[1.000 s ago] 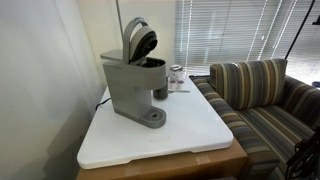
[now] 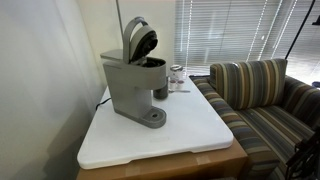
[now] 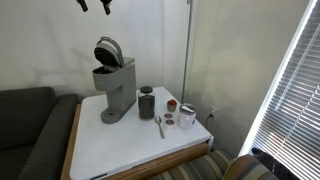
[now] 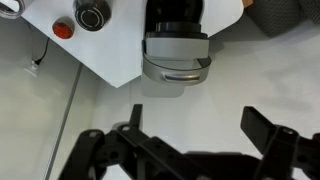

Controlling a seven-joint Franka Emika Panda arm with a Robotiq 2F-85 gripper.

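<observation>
A grey coffee maker [image 2: 130, 92] stands upright on the white table, its lid [image 2: 144, 43] raised. From the opposite side, the same coffee maker [image 3: 117, 93] also shows its lid up. My gripper [image 3: 95, 6] hangs high above and behind the machine, only its fingertips reaching into the top of that view. In the wrist view the gripper is open, its black fingers wide apart with only the pale surface behind showing between them. The coffee maker [image 4: 176, 48] appears beyond the fingertips there, clear of them.
Beside the machine are a dark lidded jar [image 3: 147, 103], a small red-topped container [image 3: 172, 104], a white container [image 3: 187, 115] and a spoon [image 3: 160, 128]. The white table's [image 2: 125, 145] front is bare. A wall stands close behind; a striped couch [image 2: 248, 84] adjoins.
</observation>
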